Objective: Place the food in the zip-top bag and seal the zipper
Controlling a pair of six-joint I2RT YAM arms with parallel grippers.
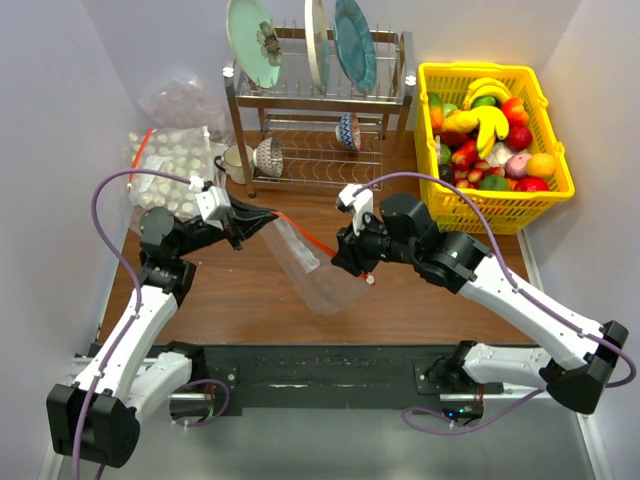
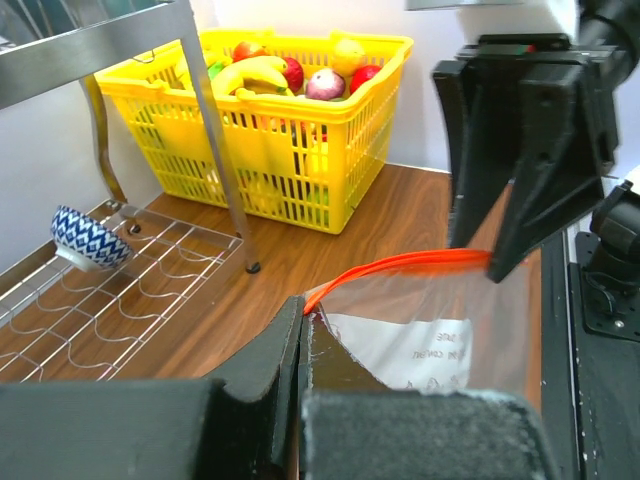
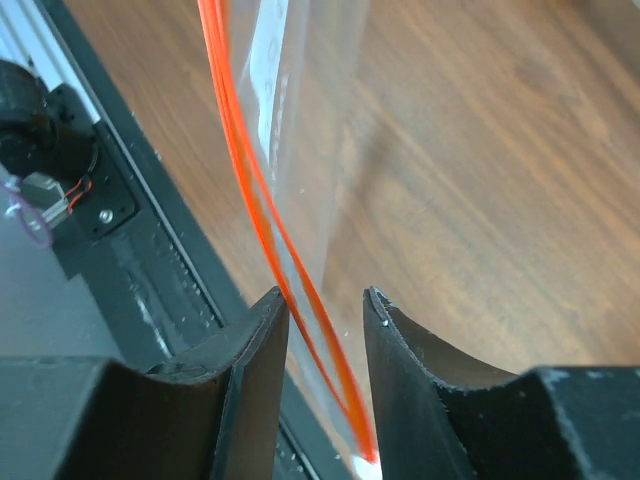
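A clear zip bag (image 1: 314,281) with an orange zipper strip (image 2: 392,262) hangs over the table between my grippers. My left gripper is shut on the bag's top corner at one end of the strip. My right gripper is part open, its two fingers astride the strip, which runs between them in the right wrist view. Food lies in a yellow basket (image 1: 440,207) at the back right: bananas, apples, an orange and other pieces.
A dish rack (image 1: 248,100) with plates and bowls stands at the back. Filled bags (image 1: 173,170) lie at the left. The wooden table (image 1: 460,307) is clear at the front.
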